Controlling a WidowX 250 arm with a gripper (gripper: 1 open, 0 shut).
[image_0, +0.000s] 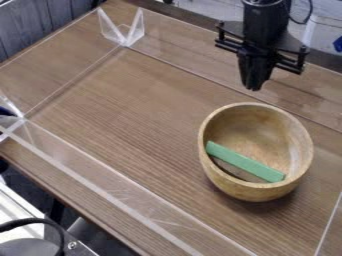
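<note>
My black gripper hangs at the upper right of the camera view, above the bare wooden table, its fingers shut with nothing visible between them. Below it stands a round wooden bowl, holding a light green bar that lies tilted across its lower left part.
The wooden table is mostly clear on the left and middle. Clear plastic pieces stand on it at the top left and lower left. Dark and silver hardware sits at the bottom left corner.
</note>
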